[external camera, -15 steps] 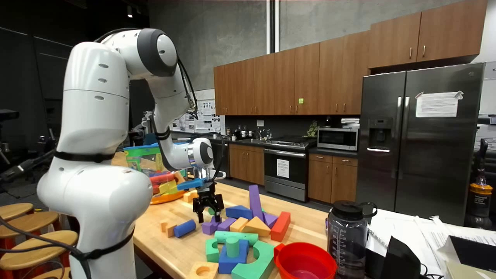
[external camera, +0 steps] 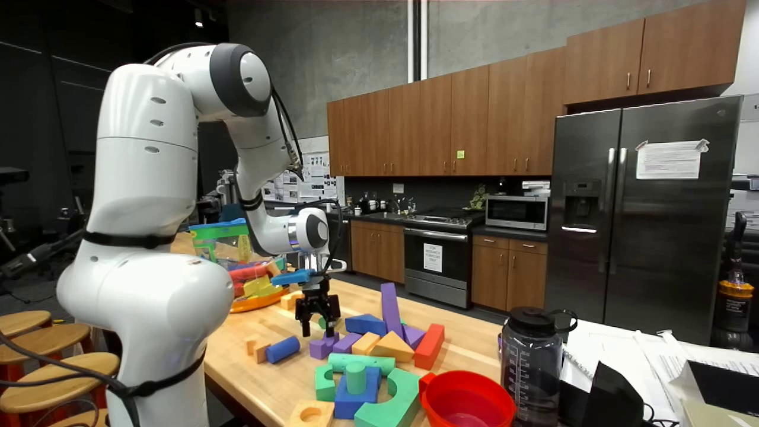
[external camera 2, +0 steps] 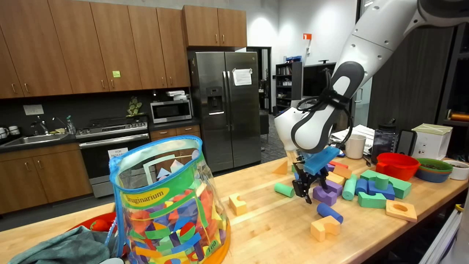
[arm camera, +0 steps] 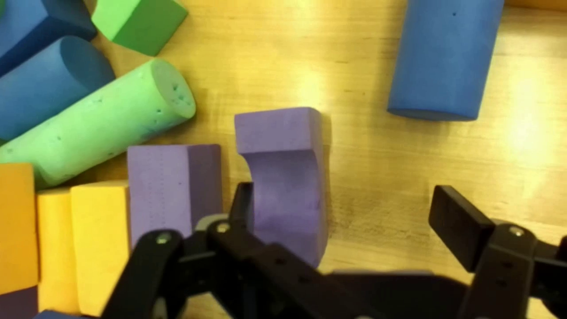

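My gripper is open, its two black fingers spread wide in the wrist view. A purple block with a curved notch [arm camera: 287,180] appears between them, close to the left finger; whether they touch I cannot tell. Beside that block, on the left, sits another purple block [arm camera: 159,188]. In the second exterior view the gripper [external camera 2: 315,193] hangs low over the table near the purple notched block [external camera 2: 325,195]. A blue cylinder [arm camera: 444,58] lies apart at the upper right of the wrist view.
A green cylinder [arm camera: 106,119] and yellow blocks [arm camera: 101,244] crowd the left side. A clear bag of blocks [external camera 2: 171,206] stands on the table [external camera 2: 259,237]. Close to the block cluster are a red bowl [external camera: 466,402] and a dark bottle [external camera: 530,366]. A few loose blocks lie on the wood between bag and cluster.
The wrist and gripper have shifted very slightly, with the gripper's fingers a little to the left and higher in the first exterior view. The blocks look unmoved.
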